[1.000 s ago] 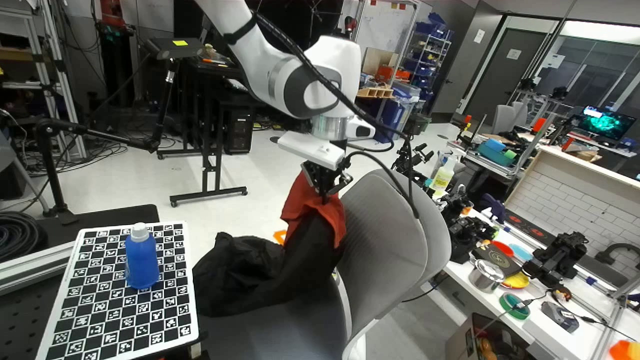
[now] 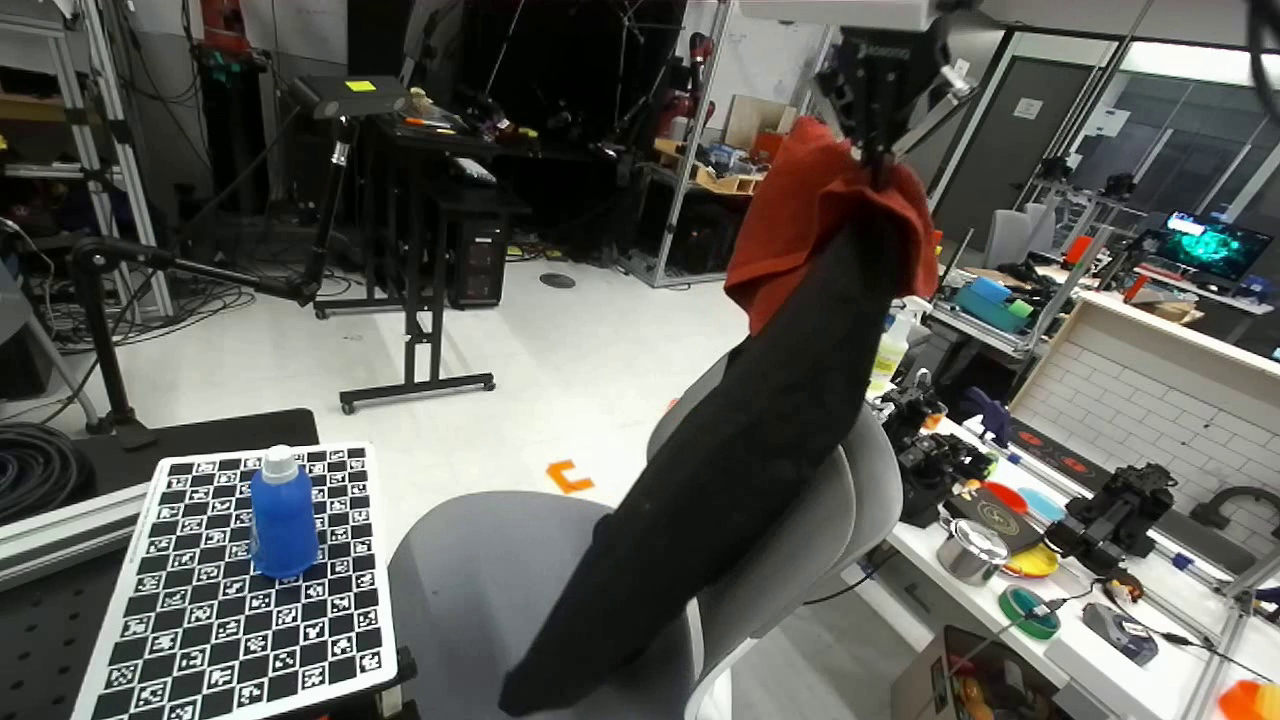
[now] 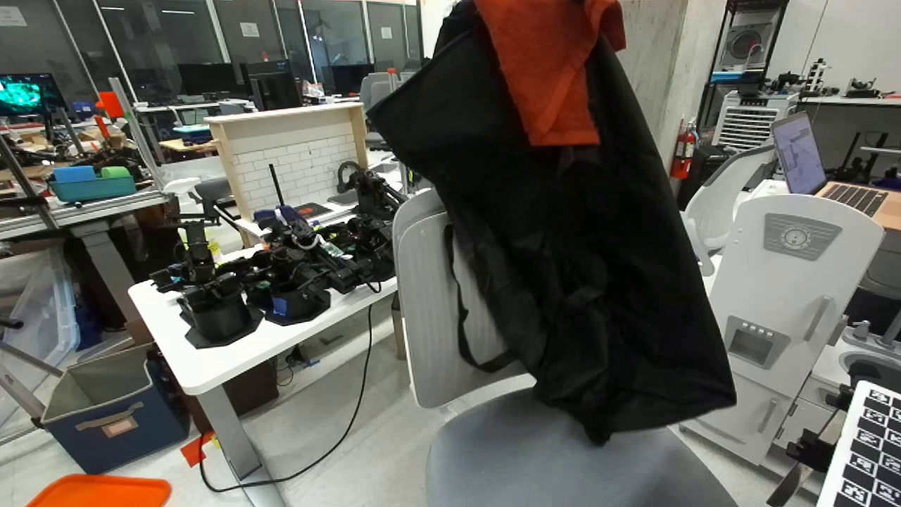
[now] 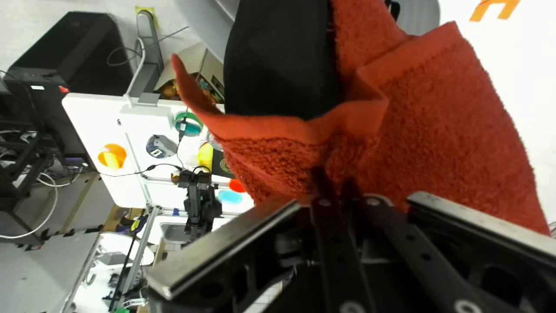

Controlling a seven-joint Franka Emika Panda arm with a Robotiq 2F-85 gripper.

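Note:
High over the grey chair [image 2: 504, 576], my gripper [image 2: 882, 180] is shut on a red cloth [image 2: 780, 216]. Below the cloth hangs a long black fabric piece [image 2: 732, 468], slanting down until its lower end reaches the chair seat. In exterior view 2 the black fabric [image 3: 583, 279] hangs in front of the backrest, with the red cloth [image 3: 540, 76] folded over its top; the gripper is out of that frame. The wrist view has the red cloth [image 4: 427, 120] bunched at the fingertips, wrapping partly around the black fabric [image 4: 281, 57]. How the two are joined is hidden.
A blue bottle [image 2: 284, 516] stands on a checkered marker board [image 2: 216, 672] left of the chair. Right of the chair, a white table [image 3: 181, 346] carries black robot devices and kitchen things. A blue storage bin [image 3: 127, 422] sits on the floor.
My gripper has risen and moved right in exterior view 1, carrying the red cloth. The black fabric, crumpled on the seat before, is now drawn up and stretched out lengthwise.

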